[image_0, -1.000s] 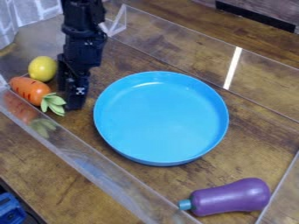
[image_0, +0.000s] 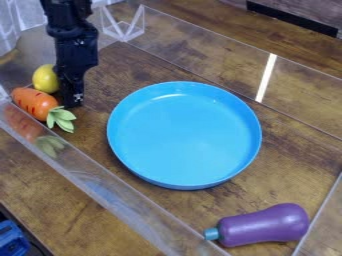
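My dark gripper (image_0: 72, 92) is low at the upper left, just right of a yellow lemon (image_0: 44, 78) and behind an orange carrot with green leaves (image_0: 35, 104). Its fingertips are small and dark here, and nothing shows clearly between them; it looks shut. A large blue plate (image_0: 185, 134) lies in the middle, and a purple eggplant (image_0: 265, 224) lies at the lower right.
Clear plastic walls border the wooden surface, one running diagonally along the lower left beside the carrot. Bare wood (image_0: 174, 60) is free behind the plate and between the plate and the eggplant.
My gripper and arm have moved left, toward the lemon, over the last second. The lemon, carrot, plate and eggplant look unmoved.
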